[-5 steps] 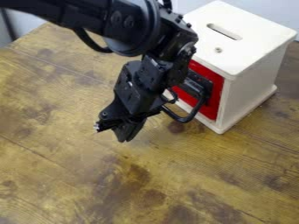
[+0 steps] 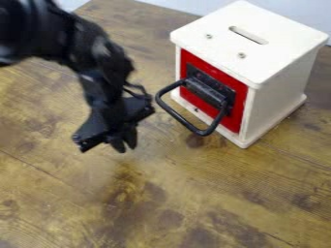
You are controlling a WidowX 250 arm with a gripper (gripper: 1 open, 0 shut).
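Observation:
My black gripper hangs at the left, low over the wooden table, blurred, with its fingers shut and nothing seen between them. To its right stands a white wooden box with a slot and screws on top and a red front panel. On that panel is a black fixture with a black loop handle sticking out toward my gripper, apart from it.
The wooden table is clear in front of the box and below my gripper. The table's far edge is near the top left, partly behind the arm.
My arm and gripper have moved left, away from the box, uncovering its red front and black handle. The box stands in the same place.

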